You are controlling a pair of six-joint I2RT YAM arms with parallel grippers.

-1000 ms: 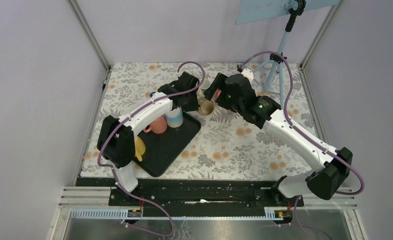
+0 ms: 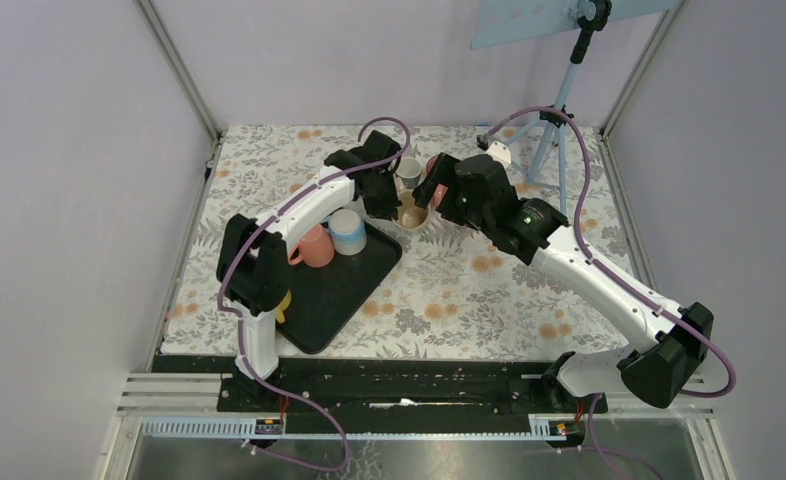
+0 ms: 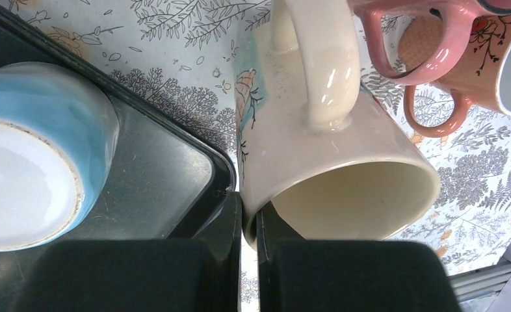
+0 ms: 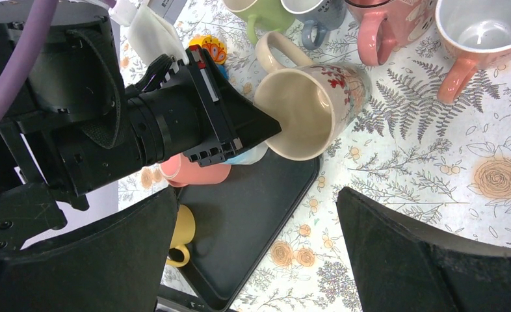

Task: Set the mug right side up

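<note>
A cream floral mug [image 4: 344, 97] is held tilted by my left gripper at the back corner of the dark tray [image 4: 240, 221], handle toward the back, opening toward the cameras. My left gripper is shut on its rim, as the left wrist view shows. My right gripper is open above and to the right of the mug, with nothing between its fingers.
A blue mug [image 3: 90, 156], pink mug [image 4: 194, 172] and yellow mug [image 4: 183, 227] are in the tray. Several mugs stand behind the cream mug. The tripod [image 2: 559, 140] stands back right. The table's right front is clear.
The left arm has shifted slightly toward the back, its gripper still at the cream mug. The right arm has moved slightly toward the front and right.
</note>
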